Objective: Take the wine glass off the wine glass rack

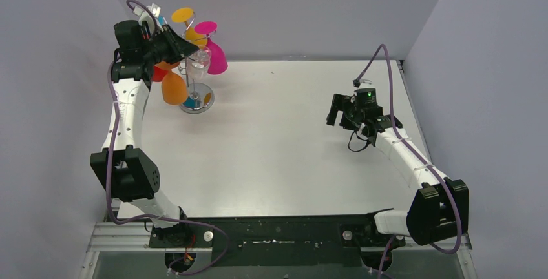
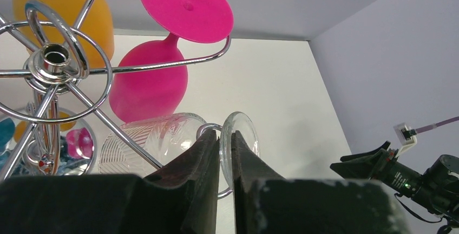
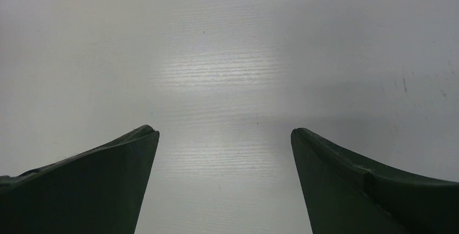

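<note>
A clear wine glass [image 1: 200, 63] hangs upside down on the chrome wine glass rack [image 1: 205, 90] at the back left. In the left wrist view, the clear bowl [image 2: 162, 136] lies behind the rack's spokes, and the round foot [image 2: 239, 131] is up between my fingertips. My left gripper is shut on that foot, its dark fingers either side of the glass edge. The rack's hook loop shows just behind them, around the stem. On the right, my right gripper stands open over bare table, with nothing between its fingers.
A pink glass [image 2: 151, 71], a yellow one [image 2: 65, 9] and an orange one [image 1: 174, 89] hang on the same rack, close around the left gripper. The middle of the white table [image 1: 278, 137] is clear.
</note>
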